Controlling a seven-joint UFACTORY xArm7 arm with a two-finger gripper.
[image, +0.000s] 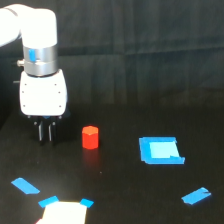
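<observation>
My gripper (46, 138) hangs at the left of the camera view, pointing down. A narrow dark gap shows between its two fingers, with nothing visible in it. Right of the fingers, and apart from them, a small red block (90, 137) stands on the black table. Further right lies a blue-bordered square (147, 153) with a pale blue middle (163, 150).
Blue tape strips lie at the front left (25, 186) and front right (197, 196). A white object (65, 213) is cut off by the bottom edge, with blue pieces beside it. The table between block and square is clear.
</observation>
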